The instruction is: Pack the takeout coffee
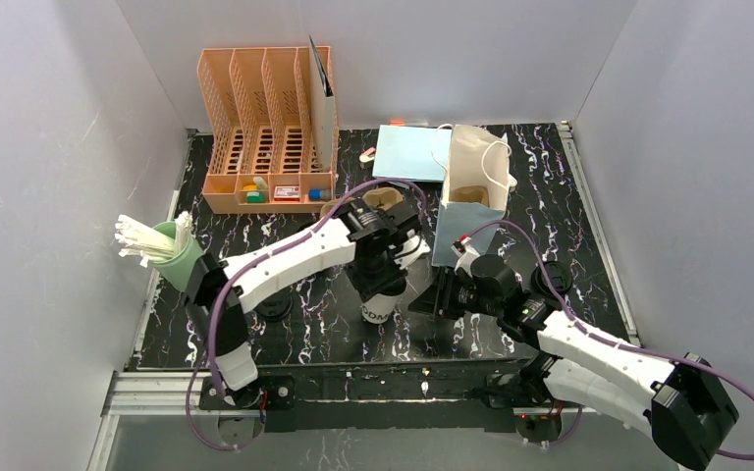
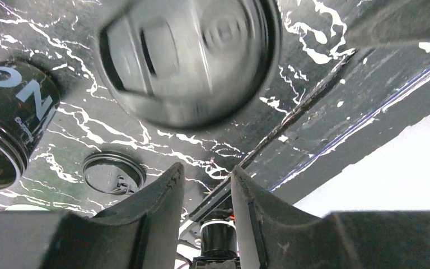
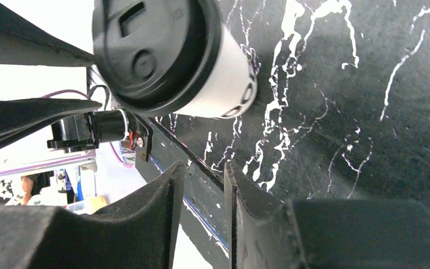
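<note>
A white takeout coffee cup [image 1: 381, 306] with a black lid stands under my left gripper [image 1: 385, 273] near the middle front; in the left wrist view the lid [image 2: 185, 61] sits close above the fingertips. In the right wrist view the left fingers reach to the side of the lid, with nothing between them. My right gripper [image 1: 432, 302] is just right of the cup, fingertips close together, nothing between them. A cream and light-blue paper bag [image 1: 466, 226] stands behind it.
An orange divided organizer [image 1: 255, 118] stands at the back left, a green straw holder [image 1: 182, 265] at the left. A dark cup [image 2: 25, 112] and loose lid [image 2: 112, 171] lie near the left arm. A black lid is at the right, a blue sheet [image 1: 407, 152] at the back.
</note>
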